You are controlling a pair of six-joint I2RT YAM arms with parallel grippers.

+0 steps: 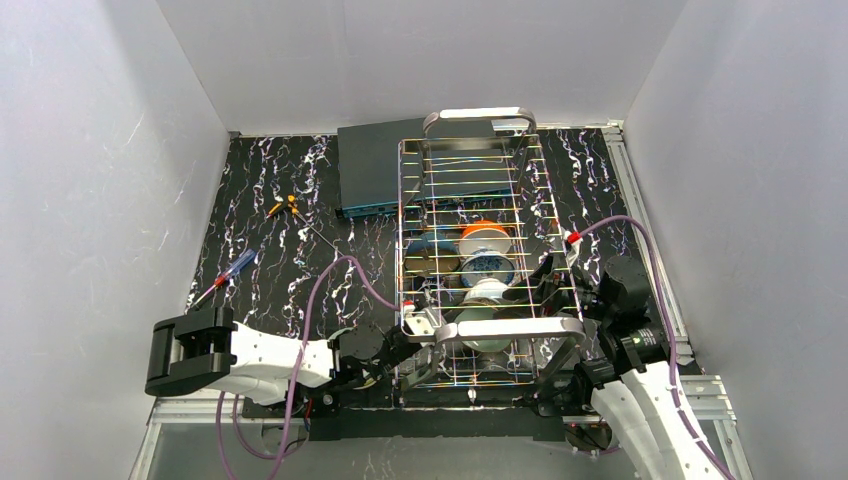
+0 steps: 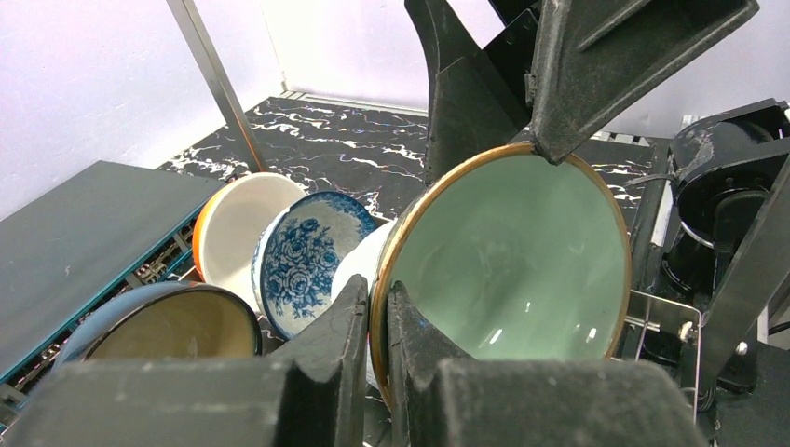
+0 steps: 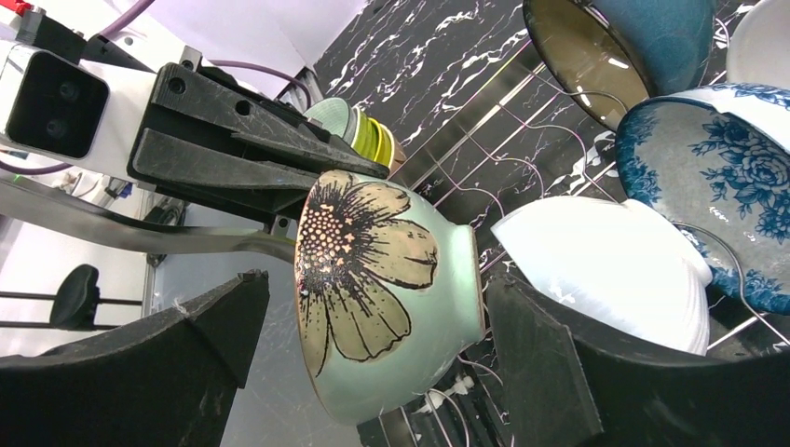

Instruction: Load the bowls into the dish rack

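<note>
A celadon bowl with a flower outside (image 2: 508,256) (image 3: 373,289) is upright on its side in the rack, my left gripper shut on its rim. My right gripper stands open around that bowl, its fingers either side. Behind it in the rack (image 1: 480,140) are white bowls (image 3: 596,261), a blue floral bowl (image 2: 307,261), an orange-and-white bowl (image 2: 247,223) and a dark blue-brown bowl (image 2: 168,331).
A flat dark metal box (image 1: 365,160) lies under the rack's rear. Screwdrivers (image 1: 235,265) lie on the left of the marble top. Green and yellow bowls (image 3: 331,116) show beside the left arm.
</note>
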